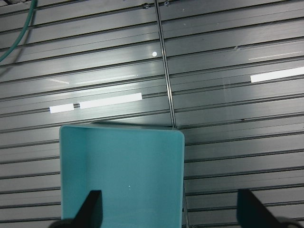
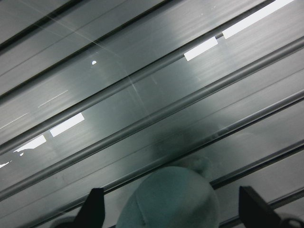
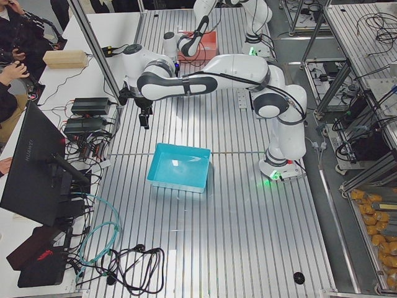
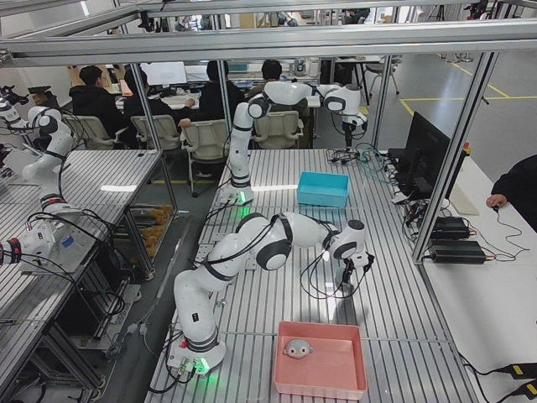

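Note:
My left gripper [image 3: 145, 123] stands open, high beside the teal box [image 3: 178, 166] [image 1: 121, 175], with nothing between its fingers. My right gripper is open low over a soft, rounded teal object [image 2: 168, 199]; its fingers stand at either side in the right wrist view, and whether they touch it cannot be told. In the camera right view a grey rounded toy [image 4: 299, 348] lies in the pink box [image 4: 320, 378], nearer the camera than my right gripper.
A monitor [image 3: 34, 161], power boxes and tangled cables line one table edge. The slatted metal table [image 3: 211, 248] is largely clear around both boxes.

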